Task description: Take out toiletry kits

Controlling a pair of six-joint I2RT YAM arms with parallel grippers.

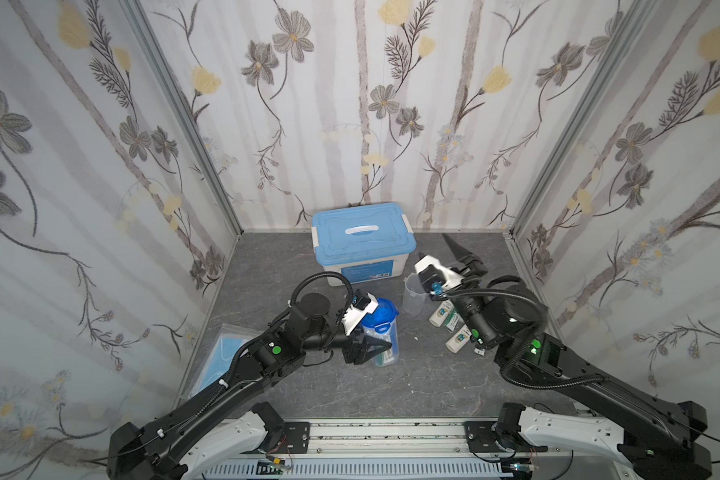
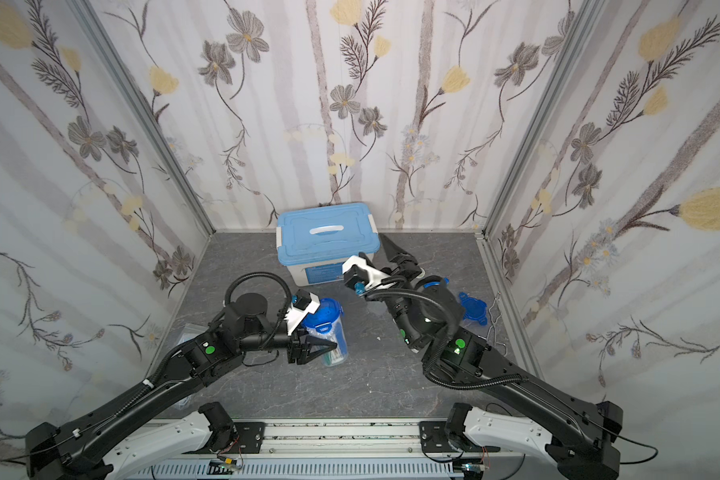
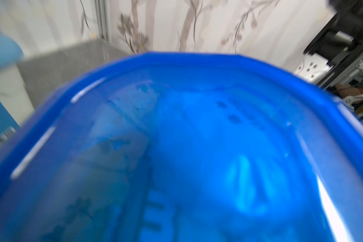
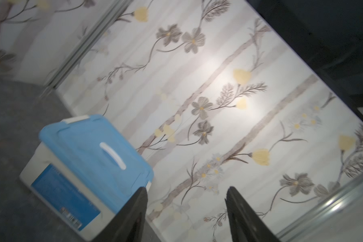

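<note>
A clear container with a bright blue lid is held up off the middle of the table by my left gripper, several small items showing through its wall. My left gripper is at its near left side, its fingers overlapping the clear body. The lid fills the left wrist view and hides those fingers. High over the right half, my right gripper is open, pointing toward the back wall with nothing between its fingers. White packets lie below the right arm.
A lidded blue-and-white storage box stands at the back. A clear cup is near the right gripper. A blue object and a pair of metal tongs lie at the right. A pale blue sheet rests at left. The front middle table is clear.
</note>
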